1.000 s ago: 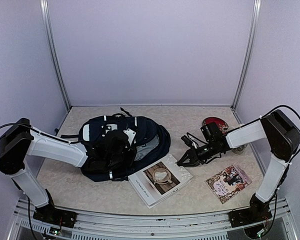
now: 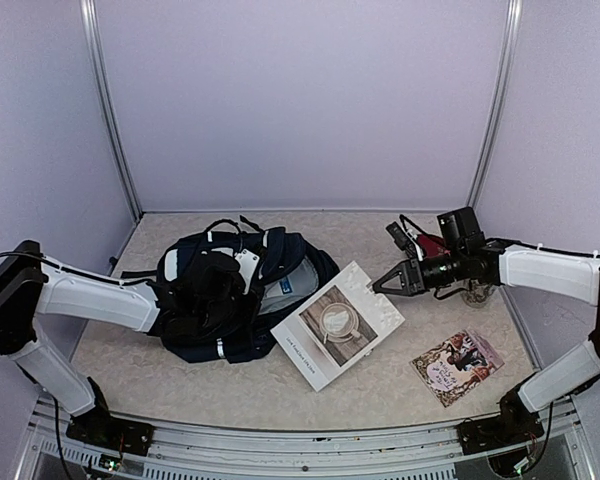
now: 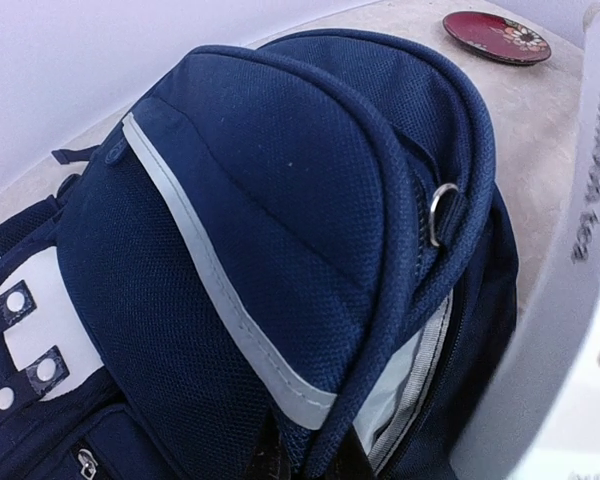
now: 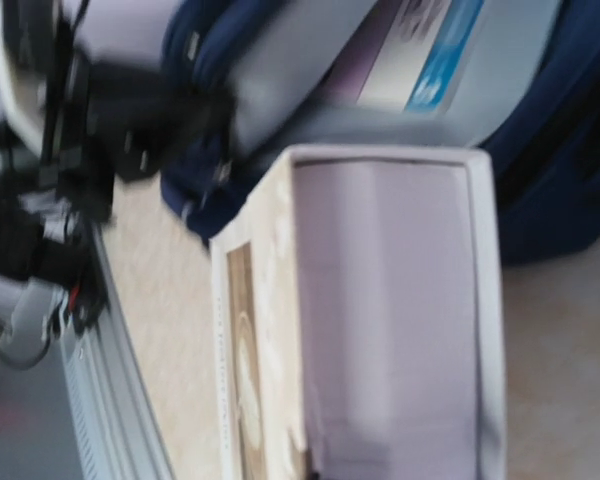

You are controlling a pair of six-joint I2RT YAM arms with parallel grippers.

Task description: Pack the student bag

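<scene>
A navy backpack (image 2: 190,330) (image 3: 250,170) lies open on the left, pale interior showing. My left gripper is shut on the fabric edge of its flap. My right gripper (image 2: 378,286) is shut at the upper right corner of a white book box with a coffee picture (image 2: 340,320) (image 4: 390,310), which is lifted and tilted in front of the bag; its fingertips are hardly visible in the right wrist view. A floral booklet (image 2: 450,365) lies at the front right.
A red floral plate (image 3: 495,30) lies at the back right, partly behind my right arm in the top view, beside a glass item (image 2: 478,297). The back middle of the table is clear.
My right gripper has risen up and back, and the box's right end has lifted with it, tilting the box. The left arm has barely moved.
</scene>
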